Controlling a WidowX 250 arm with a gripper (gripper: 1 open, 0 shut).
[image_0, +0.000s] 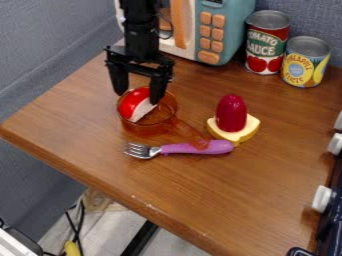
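My black gripper (139, 78) stands open just over an orange pan (164, 120), its fingers either side of a red-and-white round piece (135, 103) in the pan. A fork with a purple handle (194, 147) lies below the pan, partly under its handle. To the right, a dark red oval object (231, 112) stands on a pale yellow piece (245, 133).
A toy microwave (214, 30), a red tomato can (266, 50) and a yellow can (306, 65) stand at the back. A dark appliance (326, 225) is at the right edge. The table (214, 200) is clear at front and left.
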